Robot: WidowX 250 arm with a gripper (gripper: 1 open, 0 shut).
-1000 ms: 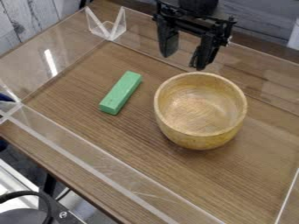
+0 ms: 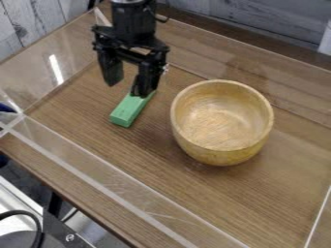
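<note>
The black gripper (image 2: 130,73) hangs from above in the upper middle-left of the camera view, its two fingers apart and open, just over the far end of a green rectangular block (image 2: 128,111) lying on the wooden surface. To the right of the block is a large, empty, light wooden bowl (image 2: 220,121).
The wooden table (image 2: 258,203) is clear at the front and on the right. Part of a small clear object behind the arm at the top left is mostly hidden. A dark cable shows at the lower left edge.
The gripper has moved left from above and behind the bowl to over the green block. The block and bowl appear unmoved.
</note>
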